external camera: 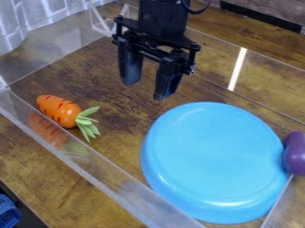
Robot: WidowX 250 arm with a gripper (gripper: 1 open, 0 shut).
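Note:
The black gripper point(150, 76) hangs over the middle of the wooden tray, its two fingers spread apart with nothing seen between them. Below and to its left lies an orange carrot point(62, 110) with pale green leaves. To its lower right is a large light-blue round plate point(212, 162). A purple object point(293, 153), partly out of frame, sits at the plate's right edge.
Clear plastic walls point(119, 187) edge the tray at the front and back. A small blue object point(7, 212) is outside at the lower left. The wooden floor is bare around the gripper and at the back right.

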